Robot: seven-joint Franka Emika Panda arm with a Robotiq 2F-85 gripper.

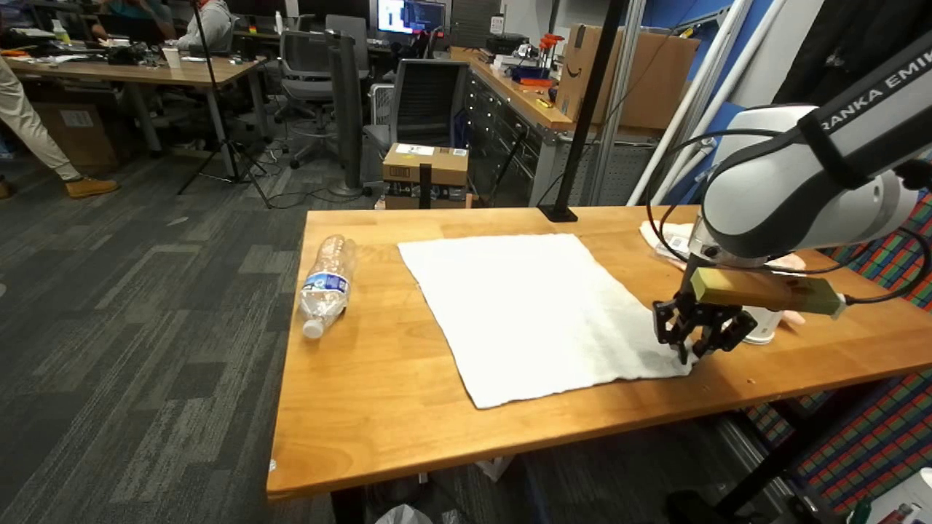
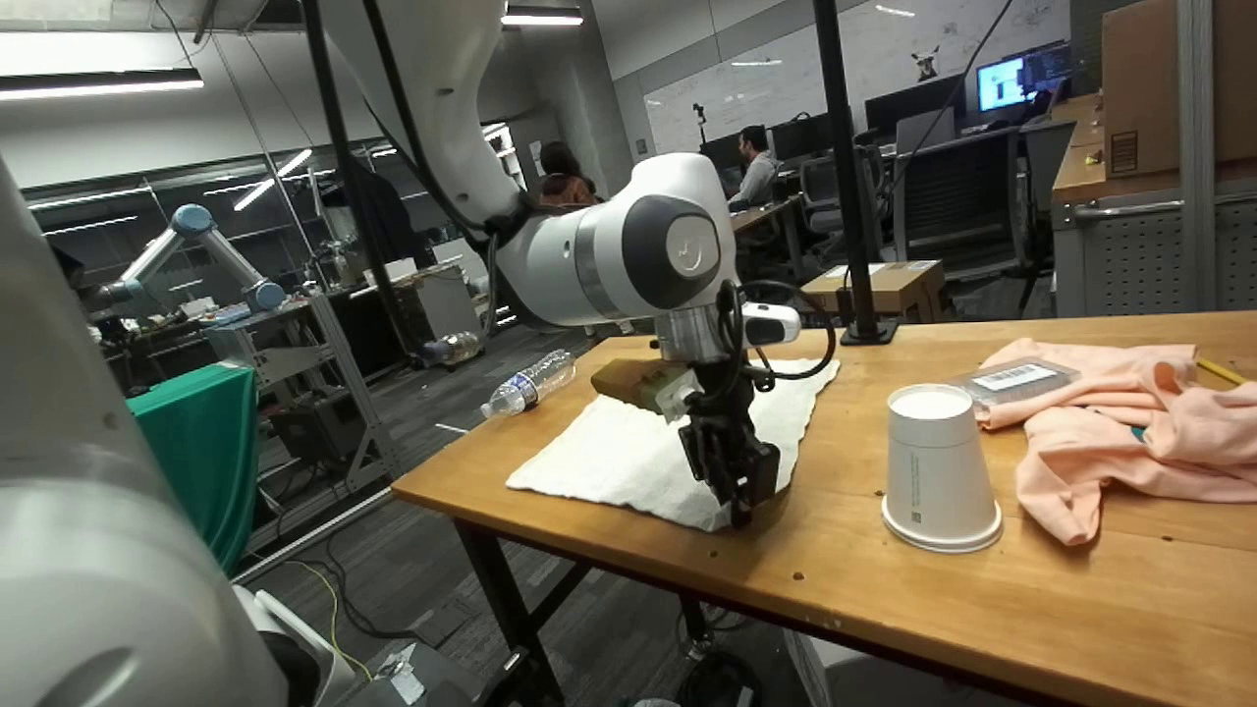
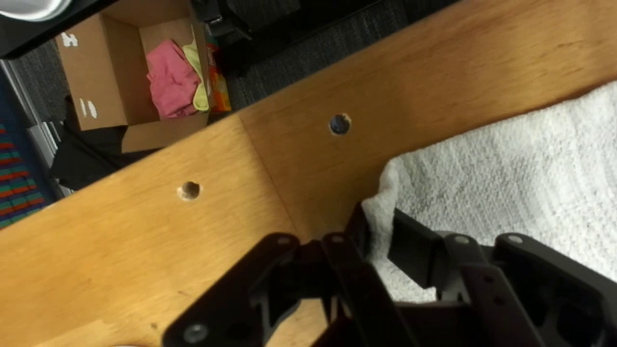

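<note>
A white towel lies spread nearly flat on the wooden table. At its near right corner in exterior view 1, my gripper is shut on the cloth, low at the tabletop. The wrist view shows a pinched fold of the towel standing up between the two black fingers. From there the rest of the cloth runs off to the right. In exterior view 2 the arm partly covers the towel, and my gripper points down at its corner.
A clear plastic bottle lies at the table's left side. An upturned white cup stands beside my gripper, with a crumpled peach cloth and a grey packet beyond. The table's front edge is close to the held corner.
</note>
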